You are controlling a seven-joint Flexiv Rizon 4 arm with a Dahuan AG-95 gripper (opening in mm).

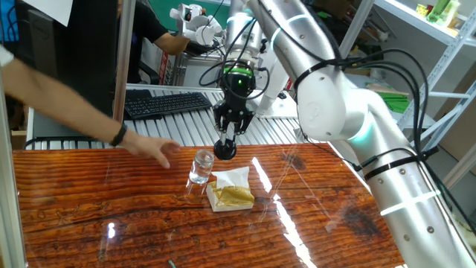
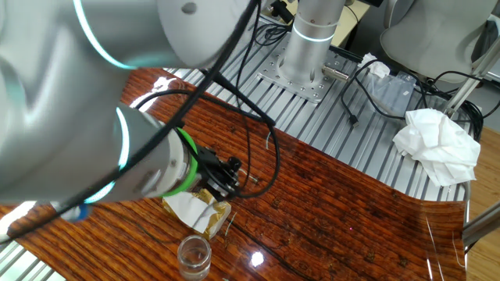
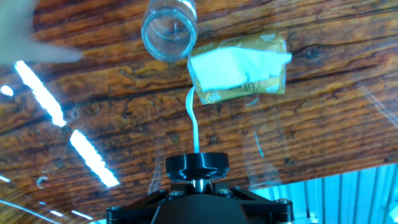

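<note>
My gripper point(image 1: 230, 132) hangs over the table, shut on the narrow neck of a black round-headed object point(image 1: 224, 150). In the wrist view the black disc point(image 3: 197, 165) sits just ahead of the fingers, which it partly covers. A thin pale strip point(image 3: 194, 121) runs from behind the disc toward a gold tissue pack point(image 3: 239, 67); whether it is joined to the disc I cannot tell. White tissue point(image 1: 233, 177) sticks up from that pack. Left of the pack stands a clear glass jar point(image 1: 201, 167), upright and open at the top.
A person's bare arm point(image 1: 82, 112) reaches in from the left, the hand above the table near the jar. The glossy wooden table point(image 1: 134, 223) is clear toward the front and right. Behind its far edge lies a keyboard point(image 1: 167, 105). Crumpled white material point(image 2: 437, 147) sits on a metal surface.
</note>
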